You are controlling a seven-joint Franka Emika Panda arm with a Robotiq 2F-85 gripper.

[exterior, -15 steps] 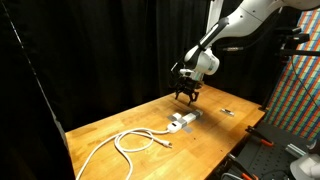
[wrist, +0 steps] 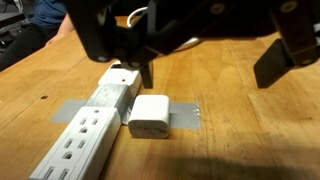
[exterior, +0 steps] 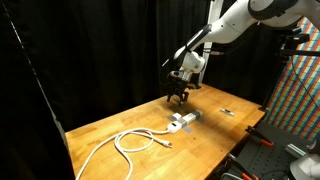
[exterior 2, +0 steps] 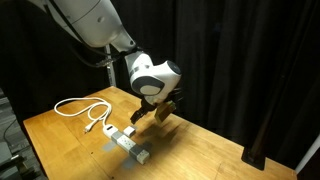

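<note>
A white power strip (wrist: 78, 145) lies taped to the wooden table, its outlets facing up. Right beside it, on or by the grey tape, is a small white block like a charger (wrist: 150, 112); whether the two touch is hard to tell. My gripper is open, with its dark fingers (wrist: 284, 62) wide apart and only bare table showing between them. The block sits just below and left of that gap in the wrist view. In exterior view 2 the gripper (exterior 2: 156, 112) is low over the table, behind the power strip (exterior 2: 134, 149).
The strip's white cord (exterior: 122, 143) loops across the table's left part. Small flat items (exterior: 227, 112) lie to the right. A black curtain (exterior: 110, 60) hangs behind. Bare table (exterior 2: 205, 150) stretches to the right in exterior view 2.
In exterior view 1 the arm and gripper have shifted left, staying low over the table. The power strip and cord look unmoved.
</note>
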